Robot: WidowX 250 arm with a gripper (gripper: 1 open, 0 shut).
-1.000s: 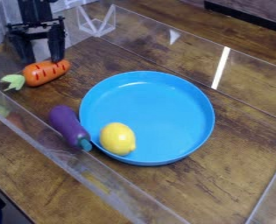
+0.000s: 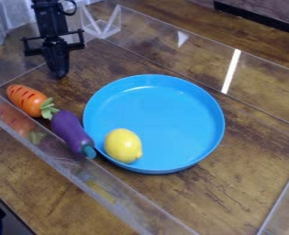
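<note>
My black gripper (image 2: 57, 64) is at the upper left, low over the wooden floor, its fingers shut with nothing visible between them. An orange toy carrot (image 2: 27, 98) lies below it, apart, beside the left clear wall, its green leaves toward the lower right. A purple eggplant (image 2: 68, 128) lies just below the carrot, close to the leaves. A blue plate (image 2: 159, 119) holds a yellow lemon (image 2: 123, 145) at its lower left.
Clear walls border the wooden work area (image 2: 232, 184) on the left and at the back. Free floor lies right of the plate and behind it.
The carrot has moved down and left from near the gripper and turned, its leaves now pointing toward the eggplant. The gripper stays at the upper left and is now apart from it.
</note>
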